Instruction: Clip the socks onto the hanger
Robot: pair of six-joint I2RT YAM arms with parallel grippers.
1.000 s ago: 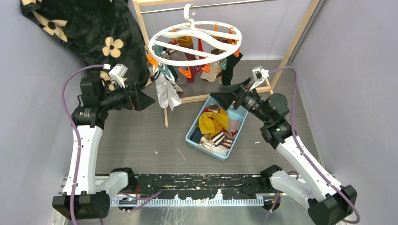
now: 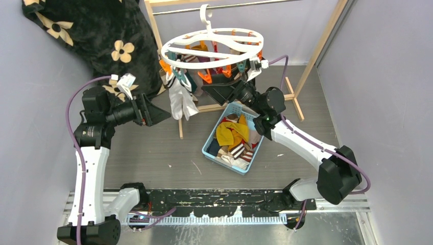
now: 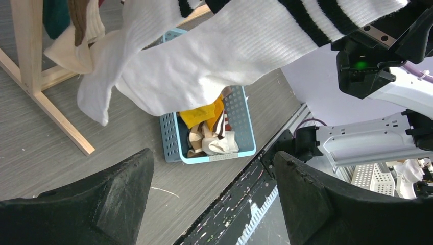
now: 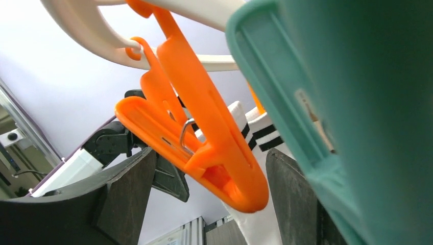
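The round white hanger (image 2: 245, 62) hangs at the top centre, with orange and teal clips around its ring and several socks below. A white sock with black stripes (image 2: 181, 99) dangles from the front left; it also crosses the upper left wrist view (image 3: 204, 66). My left gripper (image 2: 158, 118) stands open and empty, left of that sock. Under the hanger's front right is my right gripper (image 2: 217, 93). In the right wrist view its fingers (image 4: 127, 194) stand apart, with an orange clip (image 4: 214, 132) between or just beyond them. A teal clip (image 4: 286, 102) looms close at the right.
A blue basket (image 2: 208, 153) of loose socks stands on the floor below the hanger. A wooden rack (image 2: 327, 41) frames the back. Dark flowered cloth (image 2: 102, 30) hangs at the back left. The floor left of the basket is clear.
My right arm has swung left and up from right of the basket to beneath the hanger's front clips. The hanger now sits slightly shifted. My left arm moved a little.
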